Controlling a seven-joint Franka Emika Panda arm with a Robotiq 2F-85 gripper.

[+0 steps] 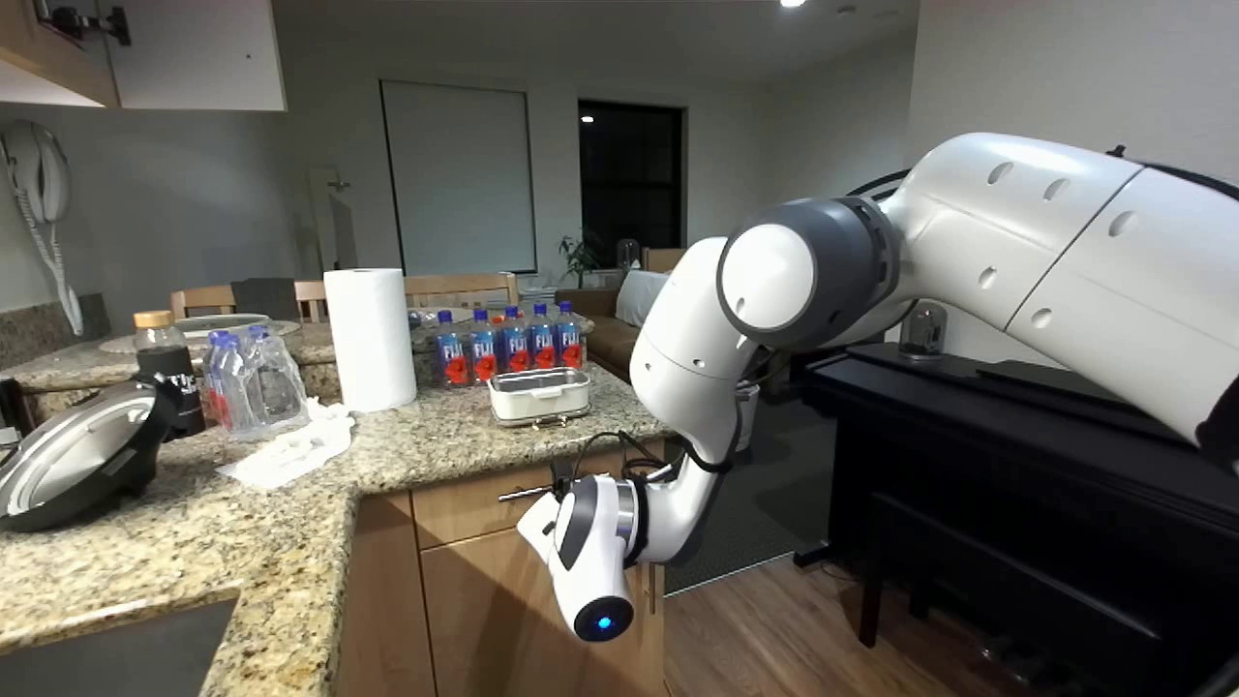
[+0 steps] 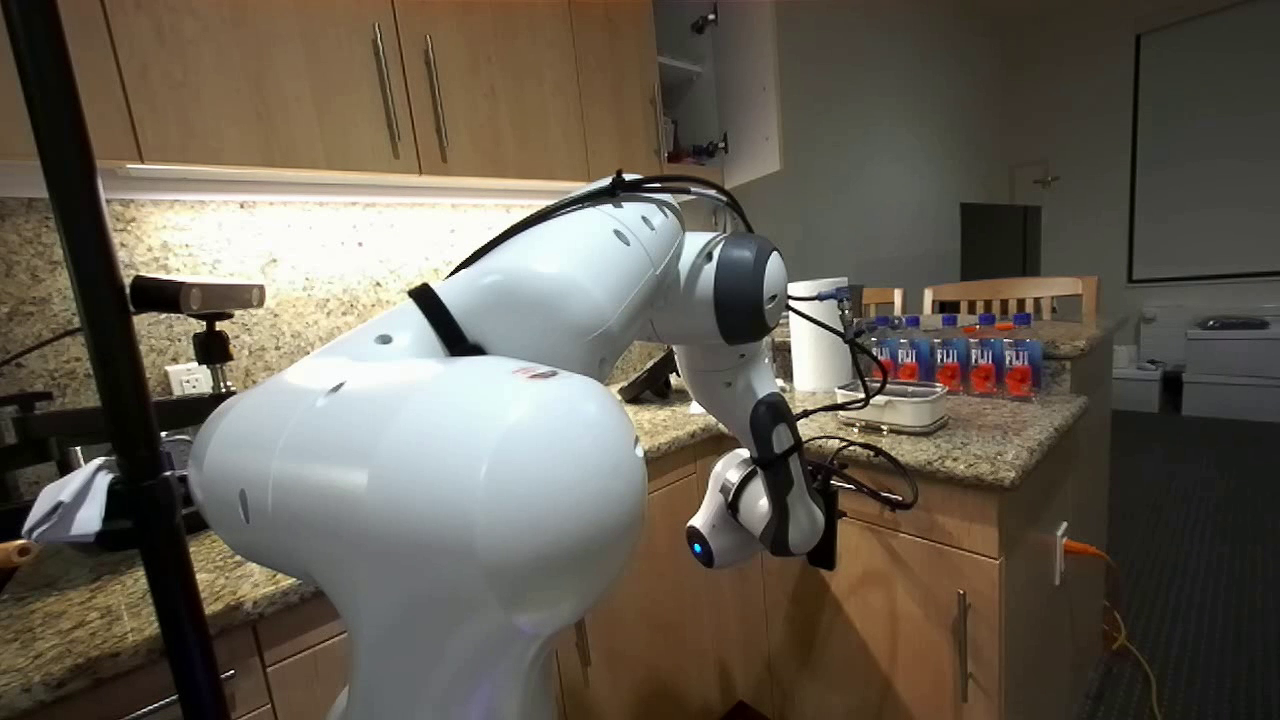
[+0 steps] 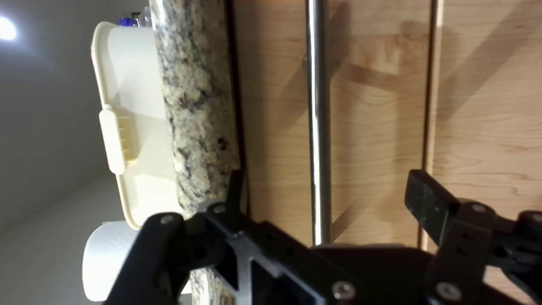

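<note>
In the wrist view my gripper stands open, its two dark fingers wide apart. A shiny metal drawer handle (image 3: 318, 122) runs lengthwise through the gap between them, touching neither finger as far as I can see. Behind it is the wooden drawer front (image 3: 376, 122), which sits closed under the counter. The left finger is close to the granite counter edge (image 3: 195, 101); the right one is over the seam below the drawer. Exterior view 1 shows the left end of the handle (image 1: 525, 494), but the arm's wrist hides my fingers there.
A white container (image 1: 540, 395) sits on the counter above the drawer, near the edge. Several water bottles (image 1: 511, 347) and a paper towel roll (image 1: 369, 339) stand behind and beside it. Cables (image 2: 882, 474) loop near the wrist. Open floor (image 1: 743, 616) lies to the right.
</note>
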